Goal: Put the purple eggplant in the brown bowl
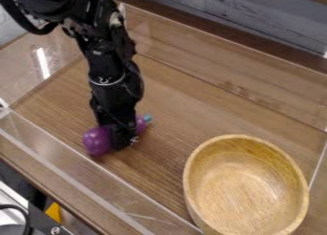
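The purple eggplant (96, 141) lies on the wooden tabletop at the left, its rounded purple end toward the front edge and its blue-green tip at the far side. My black gripper (119, 136) points down over its middle, with the fingers low around it. The fingers hide the middle of the eggplant, and dark parts blur together, so whether they are closed on it does not show. To the right stands the brown bowl (207, 181), tan and empty, its opening facing up.
Bare wooden table (217, 96) stretches behind and between the eggplant and the bowl. A clear wall or edge strip (64, 162) runs along the front left, close to the eggplant. A grey panel (262, 19) bounds the back.
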